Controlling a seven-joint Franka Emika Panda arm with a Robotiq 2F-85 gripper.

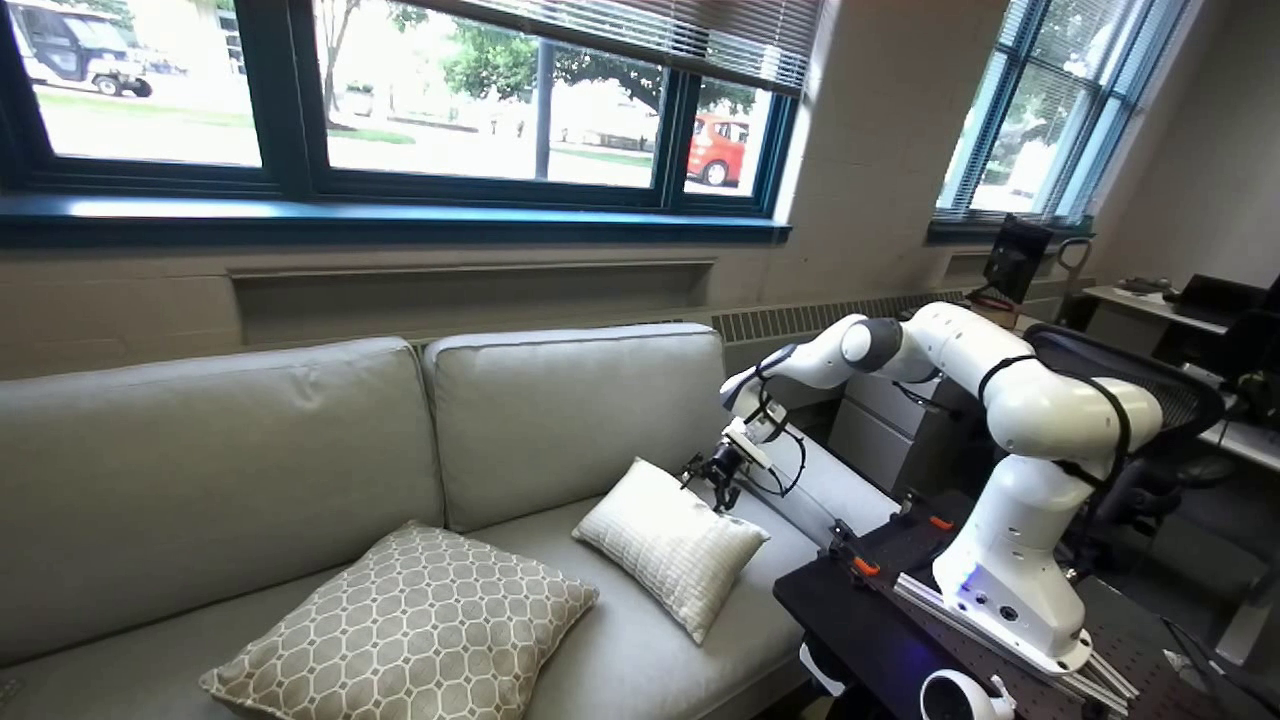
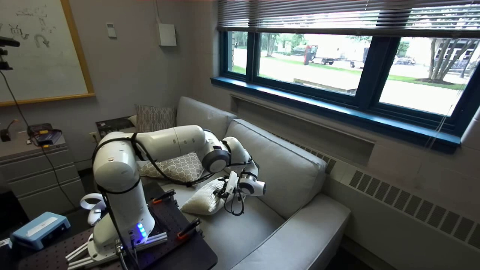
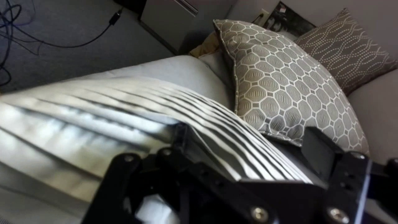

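A small cream ribbed pillow (image 1: 674,542) leans on the seat of the grey sofa (image 1: 564,534), its back edge raised. My gripper (image 1: 710,478) is at that back edge, by the sofa's right arm. In the wrist view the gripper stands open, its fingers wide apart, with the ribbed pillow (image 3: 112,112) close in front. The pillow's edge runs across the gap, and its left part lies behind the left finger (image 3: 181,136). Whether the fingers touch the fabric is hard to tell. From the other side, the pillow (image 2: 204,198) shows just left of the gripper.
A larger pillow with a honeycomb pattern (image 1: 414,618) lies left of the cream one. Sofa back cushions (image 1: 576,420) rise behind. The black table (image 1: 858,600) with clamps stands at the sofa's front right. Bare seat lies right of the pillow in exterior view 2.
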